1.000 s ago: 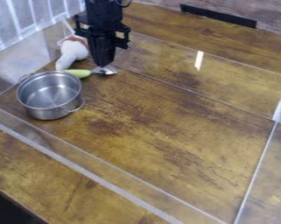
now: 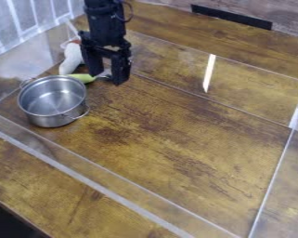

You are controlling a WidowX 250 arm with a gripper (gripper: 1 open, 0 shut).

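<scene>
The black gripper (image 2: 107, 67) hangs open at the upper left, low over a small silver utensil with a pale green-yellow handle (image 2: 84, 78), whose metal end is mostly hidden behind it. A steel pot (image 2: 52, 104) with a wire handle sits in front and to the left of the gripper. A white plush-looking object (image 2: 71, 58) lies behind the utensil, partly hidden by the arm.
The wooden table (image 2: 188, 139) is clear across the middle and right. Clear plastic walls border the work area on the left, front and right, with a pale rail at the far left.
The gripper has come down and slightly toward the front, so it now covers much of the utensil's metal end. The pot has not moved.
</scene>
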